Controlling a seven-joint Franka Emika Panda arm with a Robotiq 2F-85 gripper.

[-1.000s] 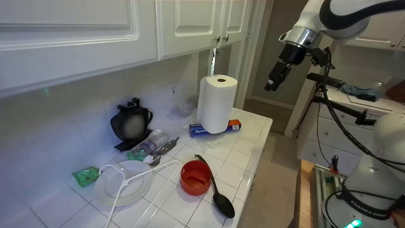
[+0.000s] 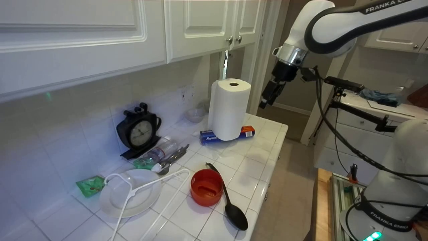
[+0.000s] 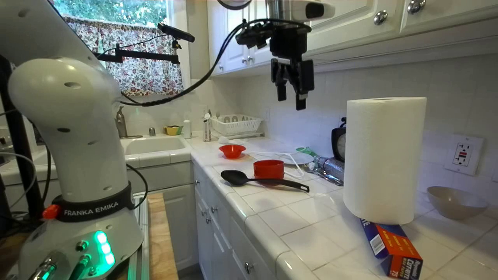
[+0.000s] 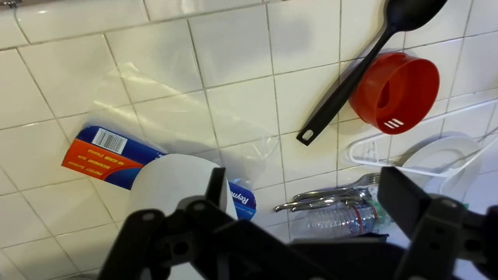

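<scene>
High above the counter my gripper (image 3: 291,102) stands open, with nothing between its fingers. The paper towel roll (image 2: 230,110) is upright on top of a blue and orange box (image 3: 397,249), whose ends stick out beneath it. In the wrist view, the roll's top (image 4: 175,182) lies partly behind one of my fingers (image 4: 216,186). A red cup (image 2: 206,187) sits farther along the counter, and a black spoon (image 4: 348,88) lies against it. A clear plastic bottle (image 4: 343,220) and several metal utensils (image 4: 327,198) lie close together near the wall.
A white hanger (image 2: 146,184) rests across a white plate (image 2: 108,201). A black clock-like object (image 2: 140,130) leans near the wall, and a bowl (image 3: 455,203) stands behind the roll. Cupboards (image 2: 200,28) overhang the counter. Bare tiles (image 4: 233,51) lie along its front edge.
In the first exterior view, my arm and gripper have moved left and a little lower, closer to the paper towel roll. The counter objects have stayed in place.
</scene>
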